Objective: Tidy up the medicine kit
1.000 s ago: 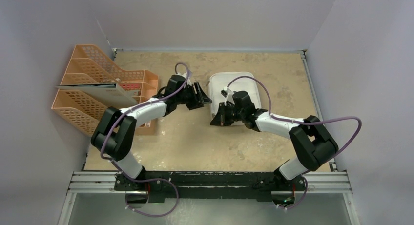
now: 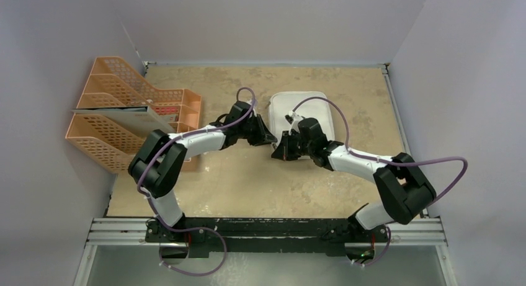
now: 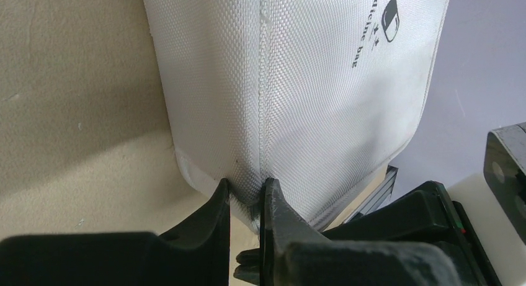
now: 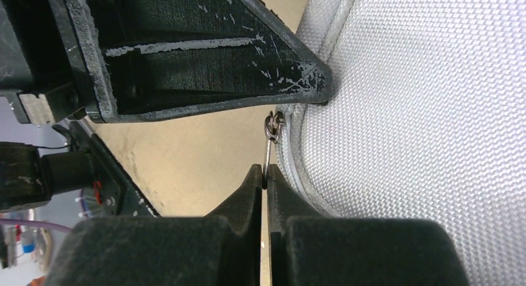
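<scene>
The white woven medicine bag lies flat at mid-table, its printed face up in the left wrist view. My left gripper is shut on a pinch of the bag's side fabric near its corner. In the right wrist view a thin metal zipper pull hangs from the bag's seam, its end between the tips of my right gripper, which is shut on it. The left gripper's dark finger sits right beside that zipper. In the top view the two grippers nearly touch at the bag's near-left corner.
An orange divided basket stands on the left, with a flat white-and-dark item and some red packaging inside. Bare table lies in front of the bag. Walls enclose the back and sides.
The left gripper, open earlier, moved right and toward the front to the bag's corner and shut on its fabric. The right gripper and the bag shifted slightly right.
</scene>
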